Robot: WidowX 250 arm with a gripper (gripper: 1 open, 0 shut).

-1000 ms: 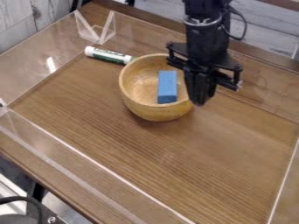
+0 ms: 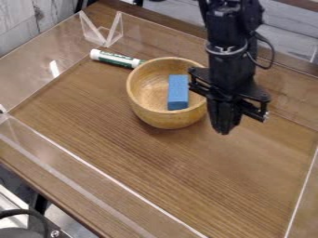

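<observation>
My gripper (image 2: 226, 119), black, hangs low at the centre right, just right of a yellow bowl (image 2: 149, 104). Its fingertips are dark and small; it appears shut, with nothing visible between them. A blue block (image 2: 178, 91) stands inside the bowl at its right side, left of the gripper.
A white tube with green parts (image 2: 114, 59) lies behind the bowl at the upper left, near a clear plastic stand (image 2: 104, 33). The wooden table (image 2: 149, 186) is clear in front and to the right.
My gripper has moved toward the front of the table and slightly down in the view. The bowl and block look unmoved.
</observation>
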